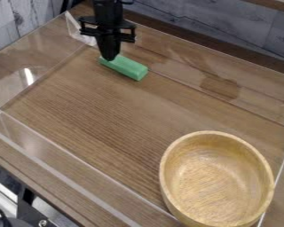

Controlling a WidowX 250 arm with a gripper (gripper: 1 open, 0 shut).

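Note:
My black gripper [107, 46] reaches down from the top edge to just above the left end of a green block [125, 67], which lies flat on the wooden table [109, 133]. Whether the fingers are open or shut is too small and dark to tell.
A large tan bowl [216, 177] sits at the lower right. Grey wood-look walls stand along the back and left. The middle and left of the table are clear, and black cables show beyond the lower left edge.

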